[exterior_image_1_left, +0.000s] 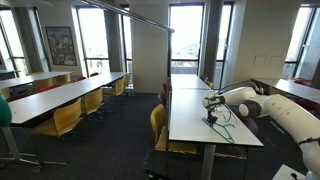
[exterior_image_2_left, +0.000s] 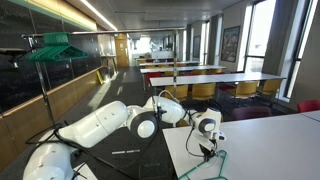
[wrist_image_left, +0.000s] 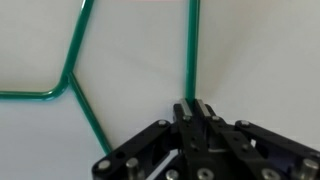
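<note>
A green hanger (wrist_image_left: 192, 45) spreads over the white table in the wrist view; one of its straight bars runs down between the fingertips of my gripper. The fingers are shut on that bar. To the left, another part of the hanger (wrist_image_left: 74, 70) bends and forks, clear of the fingers. Exterior view 1 has the gripper (exterior_image_1_left: 210, 121) low at the table's near end, with the hanger's green outline (exterior_image_1_left: 232, 133) reaching right of it. In exterior view 2 the hanger (exterior_image_2_left: 212, 166) shows in front of the gripper (exterior_image_2_left: 208, 153), partly cut off by the frame's lower edge.
More green hangers (exterior_image_2_left: 58, 47) hang on a rack at the left in exterior view 2. A yellow chair (exterior_image_1_left: 158, 124) stands along the white table's (exterior_image_1_left: 190, 128) left side. Farther back, the tabletop is bare.
</note>
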